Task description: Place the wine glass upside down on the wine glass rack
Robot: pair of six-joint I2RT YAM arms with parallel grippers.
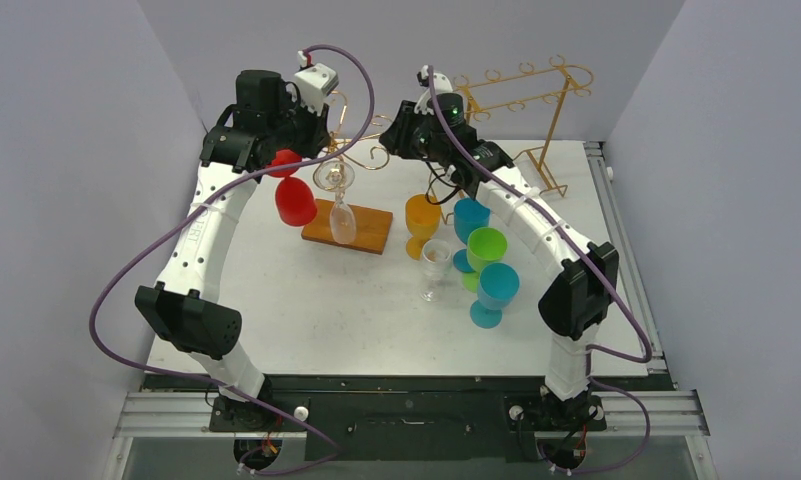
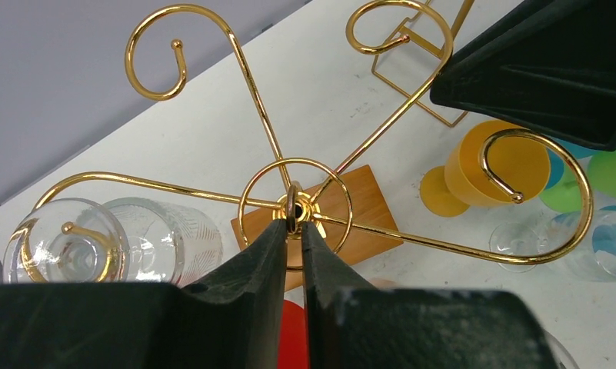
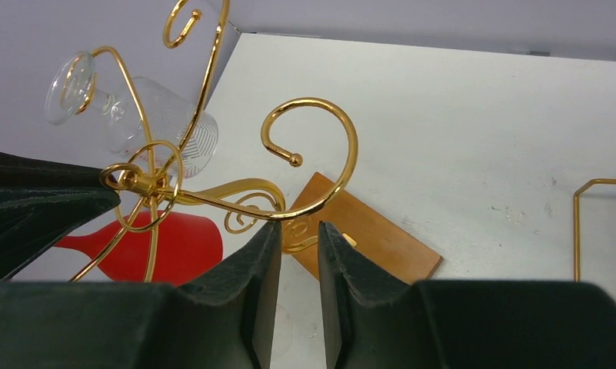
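The gold wine glass rack stands on a wooden base (image 1: 371, 228), its curled hooks spread around the centre. My left gripper is shut on the small ring atop the rack. Upside down at the rack hang a red glass (image 1: 296, 202) and a clear one (image 1: 343, 222); another clear glass (image 3: 166, 123) hangs from a far-left hook. Three hooks are bare in the left wrist view. My right gripper is open beside one bare hook (image 3: 351, 154), its fingers slightly apart with nothing held between them.
Right of the rack stand upright goblets: yellow (image 1: 422, 215), clear (image 1: 435, 262), green (image 1: 486, 247) and blue (image 1: 498, 285). A taller gold rack (image 1: 551, 130) with empty loops is at the back right. The front of the white table (image 1: 326, 330) is clear.
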